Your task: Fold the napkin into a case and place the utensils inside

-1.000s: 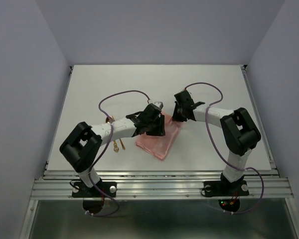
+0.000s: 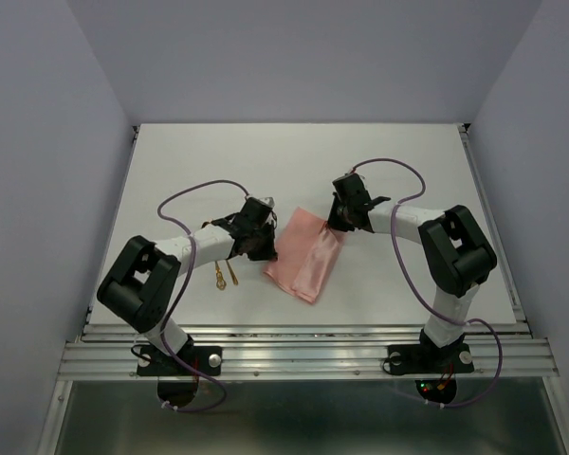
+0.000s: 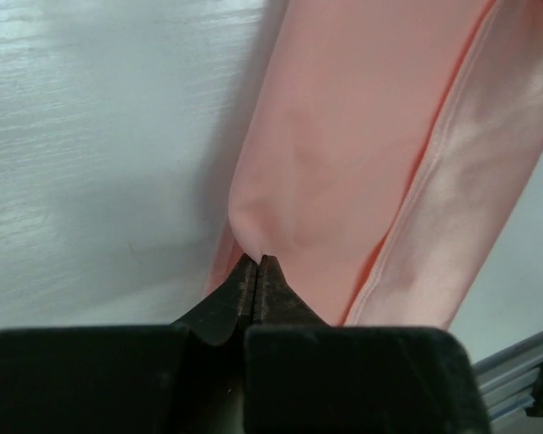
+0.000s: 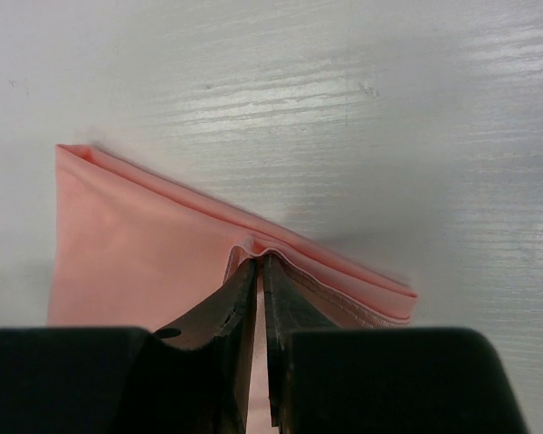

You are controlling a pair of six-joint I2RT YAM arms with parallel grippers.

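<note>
The pink napkin (image 2: pixel 308 258) lies slantwise at the table's middle, with a folded flap (image 3: pixel 475 154) along its right side. On its left edge my left gripper is shut, pinching the cloth at its fingertips. Over at the napkin's upper right, my right gripper stands slightly open. A raised ridge of cloth (image 4: pixel 253 244) sits right at its fingertips, with a narrow gap showing between the fingers. Gold utensils (image 2: pixel 220 278) lie left of the napkin, partly hidden beneath the left arm.
White tabletop (image 2: pixel 228 152) is bare behind the arms and to the right of the napkin. A metal rail (image 2: pixel 303 351) runs along the front edge.
My left gripper has moved left from above the napkin to its left edge and now pinches it; the lower left corner has shifted slightly inward. My right arm has hardly moved.
</note>
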